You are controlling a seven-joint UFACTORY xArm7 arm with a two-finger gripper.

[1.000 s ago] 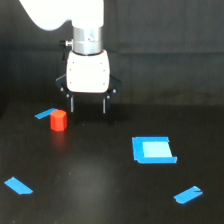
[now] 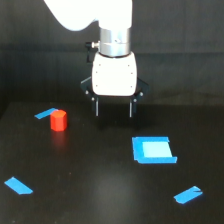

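Note:
My gripper [image 2: 114, 109] hangs above the back part of the dark table, fingers pointing down and spread apart. No object shows between them. To its left stands a small red block [image 2: 58, 121], clear of the fingers. On the right lies a pale square [image 2: 156, 150] framed by blue tape [image 2: 139, 150], with nothing on it. The gripper is to the left of and behind this square.
Blue tape strips lie at the back left [image 2: 45, 113], front left [image 2: 18, 186] and front right [image 2: 187, 195]. The table's centre and front middle are bare. A dark backdrop [image 2: 190, 75] rises behind.
My gripper has moved to the right, away from the red block, with its fingers still apart. The block and the taped square have not moved.

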